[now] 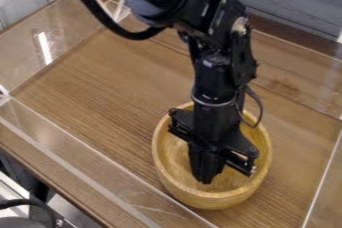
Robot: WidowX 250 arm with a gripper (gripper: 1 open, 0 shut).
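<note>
A light wooden bowl [187,187] sits on the wooden table at the lower middle of the camera view. The black arm reaches down from the top, and its gripper [209,164] is inside the bowl, low over its floor. The gripper appears shut, and nothing shows between its fingers, though the dark fingertips are hard to make out against each other.
The wooden table [94,92] is clear to the left and right of the bowl. Clear panels edge it at the left, and a raised wooden edge runs along the back. A dark cable lies at the lower left corner.
</note>
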